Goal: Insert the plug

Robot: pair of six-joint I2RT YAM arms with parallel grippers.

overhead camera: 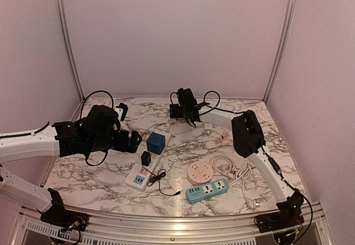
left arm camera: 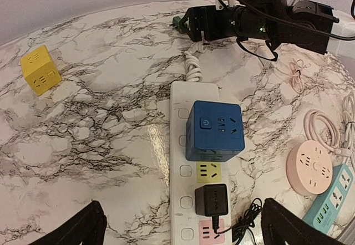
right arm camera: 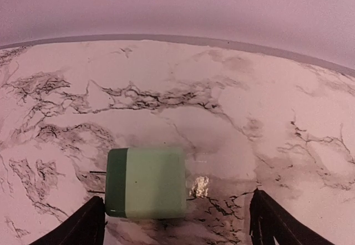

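Note:
A green plug (right arm camera: 152, 184) lies on its side on the marble tabletop at the back, its prongs pointing left in the right wrist view. My right gripper is open close to it, with the plug off toward the left finger; whether they touch I cannot tell. The long white power strip (left arm camera: 182, 128) carries a blue cube plug (left arm camera: 215, 131) and a black adapter (left arm camera: 212, 200); between these two, a yellow socket (left arm camera: 208, 172) shows bare. My left gripper (overhead camera: 135, 141) stands open and empty left of the strip.
At the back left sits a yellow cube (left arm camera: 41, 69). A round pink socket block (overhead camera: 200, 172), a teal power strip (overhead camera: 207, 190) and coiled white cable (overhead camera: 242, 173) occupy the front right. A thin black cord (overhead camera: 161, 184) trails beside the white strip.

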